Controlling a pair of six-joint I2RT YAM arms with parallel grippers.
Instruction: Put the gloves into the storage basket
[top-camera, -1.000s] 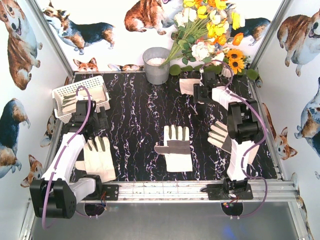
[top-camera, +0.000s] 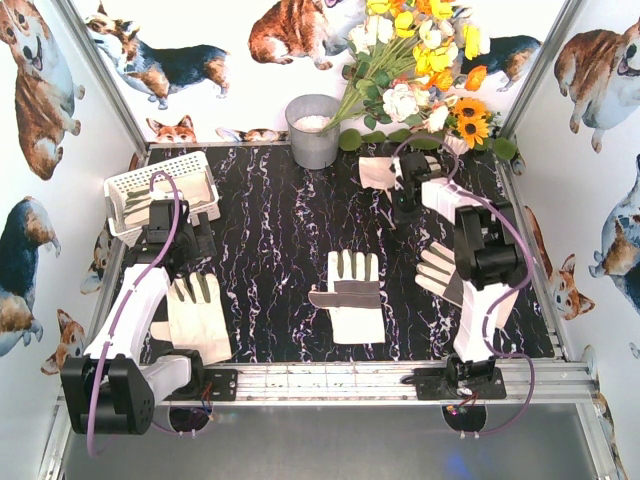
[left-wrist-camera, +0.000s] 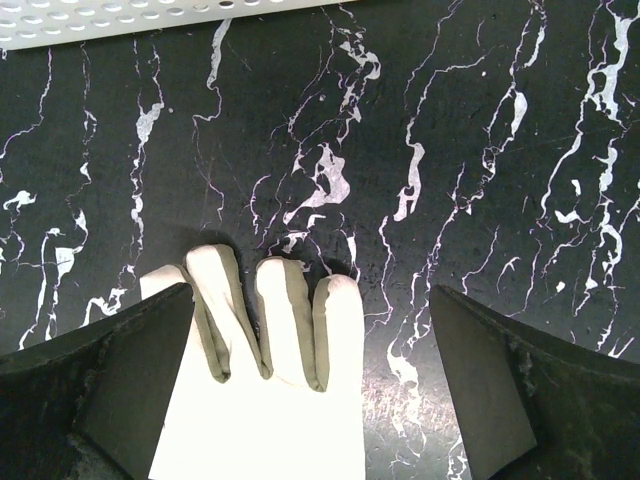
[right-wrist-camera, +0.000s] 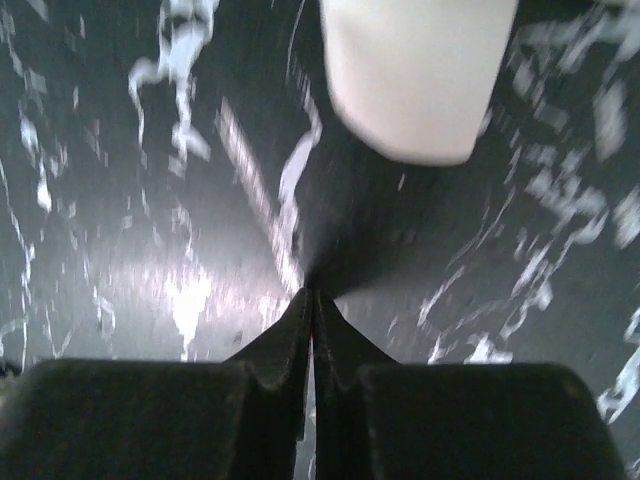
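Note:
At the back right lies the upper glove (top-camera: 376, 173), partly covered by my right arm. In the right wrist view its blurred thumb (right-wrist-camera: 420, 80) is ahead of my right gripper, whose fingertips meet with nothing between them. My left gripper stands open above the lower left glove (left-wrist-camera: 290, 420), its fingers on either side and apart from it. The white storage basket (top-camera: 117, 185) at the back left holds at least one glove. Two more gloves lie flat: a middle glove (top-camera: 357, 325) and a lower right glove (top-camera: 435, 272), partly under the right arm.
A grey bucket (top-camera: 315, 145) stands at the back centre, with a bouquet of flowers (top-camera: 435, 60) spreading right over the upper glove's area. Printed walls close in the sides. Bare black marbled table (top-camera: 270, 240) lies between basket and middle glove.
My right gripper has gone from open, through closing at the thumb's tip, to fully shut. Its fingers missed the upper glove and closed on nothing, and the glove is still lying on the table. The left arm is nearly still.

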